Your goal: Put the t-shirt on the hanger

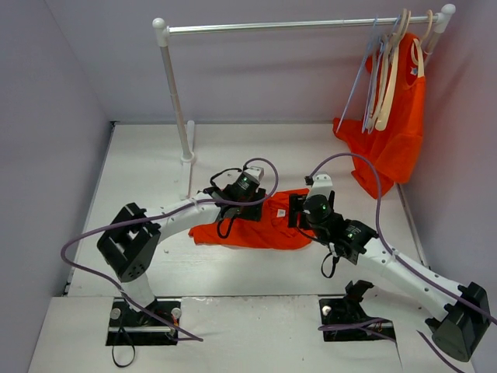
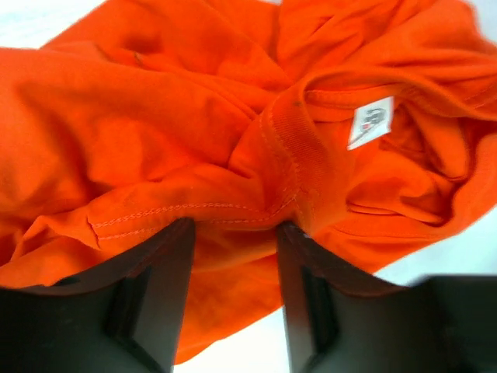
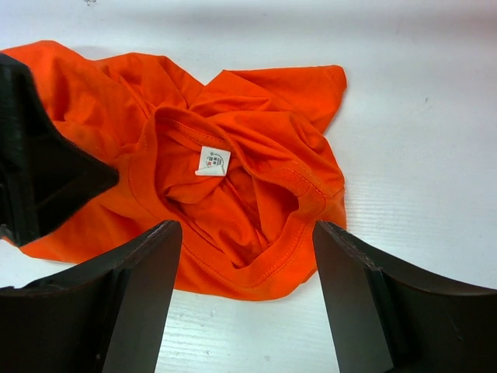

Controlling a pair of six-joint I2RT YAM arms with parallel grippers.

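A red t shirt [image 1: 272,237] lies crumpled on the white table, its collar with a white tag facing up in both wrist views. My left gripper is open over the shirt just left of the collar, fingertips close to the fabric. My right gripper stands open above the collar's lower right part. Several hangers [image 1: 384,85] hang from the rail at the right, with red garments [image 1: 400,140] among them.
The white rail [image 1: 303,25] spans the back, with a post [image 1: 175,93] and foot at the left. Bare table [image 1: 132,179] is free at the left.
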